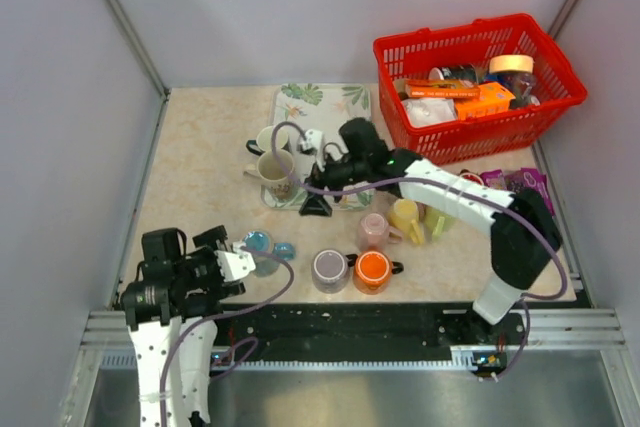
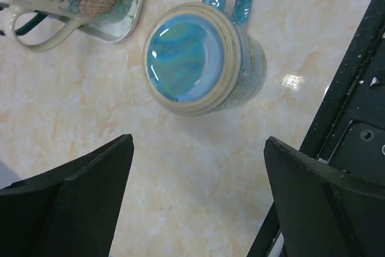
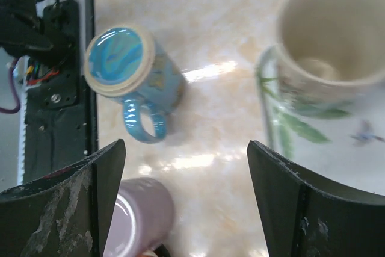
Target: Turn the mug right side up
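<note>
The blue mug (image 1: 260,247) stands upside down on the table, its tan-ringed base (image 2: 186,58) facing up and its handle (image 1: 284,251) pointing right. Just left of it, my left gripper (image 1: 228,265) is open; the left wrist view shows bare table between its fingers and the mug beyond the tips. My right gripper (image 1: 318,179) is over the tray's front part, up and to the right of the mug, also open and empty. In the right wrist view the mug (image 3: 129,64) appears at upper left, apart from the fingers.
A cream mug (image 1: 274,173) stands on the patterned tray (image 1: 335,107), another white mug (image 1: 268,139) behind it. Upside-down grey (image 1: 330,269) and orange (image 1: 372,270) mugs stand to the right, with a pink mug (image 1: 374,231) behind. The red basket (image 1: 480,137) is back right.
</note>
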